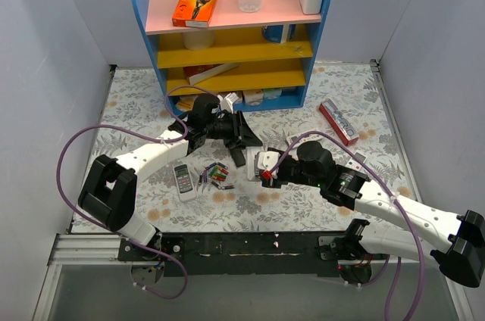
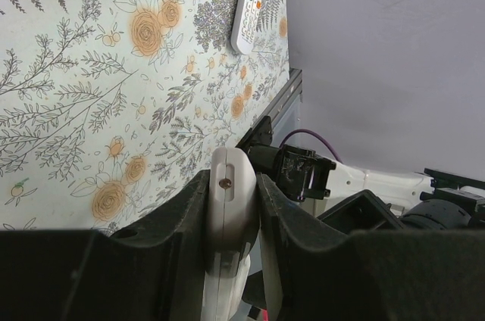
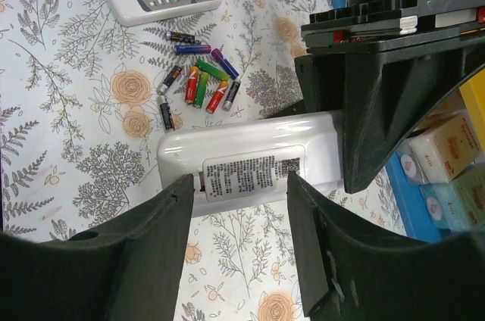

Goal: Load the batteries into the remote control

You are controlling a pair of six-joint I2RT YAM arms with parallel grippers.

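A white remote control [image 3: 326,135] is held in the air, back outward, by my left gripper, shut on its end. On its back is a panel with a printed label [image 3: 242,173]; a dark gap shows beside the panel's left end. My right gripper faces this back, part open, its fingertips near the panel's two ends; whether they touch it I cannot tell. Several small batteries [image 3: 201,86], red, green, purple and black, lie loose on the table, also seen in the top view left of the grippers.
Another white remote [image 1: 184,182] lies face up left of the batteries. A dark object [image 1: 237,157] rests under the left gripper. A red box [image 1: 339,122] lies at the right. The shelf [image 1: 235,48] stands behind; the table's front is clear.
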